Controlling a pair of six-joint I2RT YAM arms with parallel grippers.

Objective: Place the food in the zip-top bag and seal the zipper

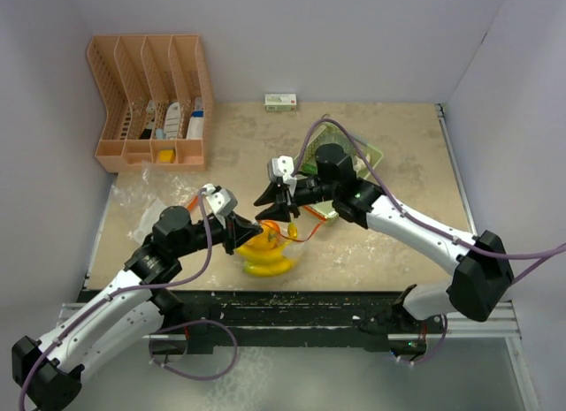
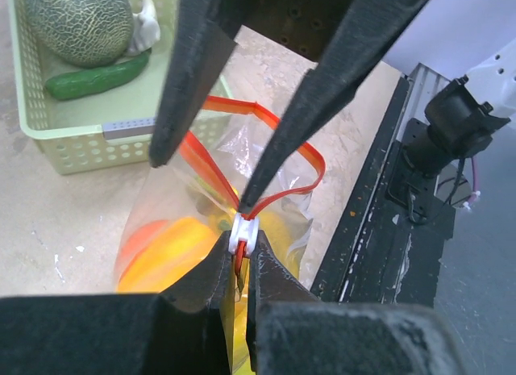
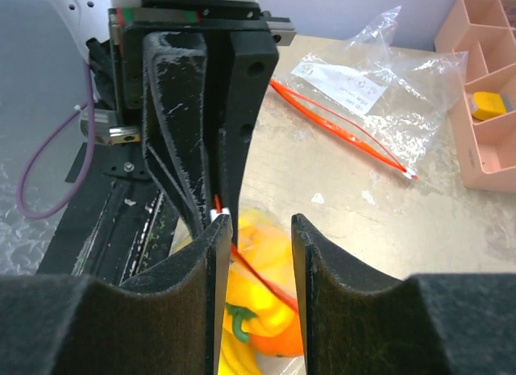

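The clear bag lies on the table, its red-orange zip strip looping open at the top. Inside show yellow bananas, a yellow pepper with a green stem and something orange. My left gripper is shut on the white zip slider at one end of the strip. Just above the slider in the left wrist view, the right gripper's dark fingers stand apart. My right gripper is part open in its own view, with nothing held between its fingertips.
The green basket with a melon and a cucumber stands behind the bag. A second clear bag lies flat to the left. At back left is a pink divided organizer.
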